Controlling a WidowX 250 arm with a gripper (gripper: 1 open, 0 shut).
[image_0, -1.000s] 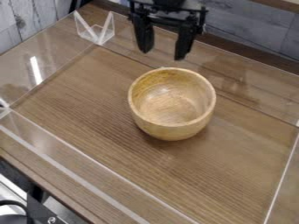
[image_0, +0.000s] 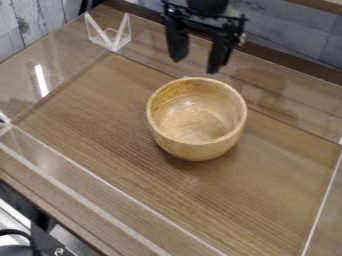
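Note:
My gripper (image_0: 199, 45), dark and blurred, is at the top centre of the camera view, above and behind a tan round bowl (image_0: 195, 139). It stands open, with nothing visible between its fingers, and is apart from the bowl. The bowl sits upright on the wooden surface and looks empty.
The wooden surface (image_0: 94, 160) is clear to the left, right and front of the bowl. A small clear V-shaped plastic piece (image_0: 110, 30) stands at the upper left. Raised edges border the surface at the back and left.
My gripper has shifted slightly over the last second at the top of the view, staying behind the bowl. The bowl has not visibly moved.

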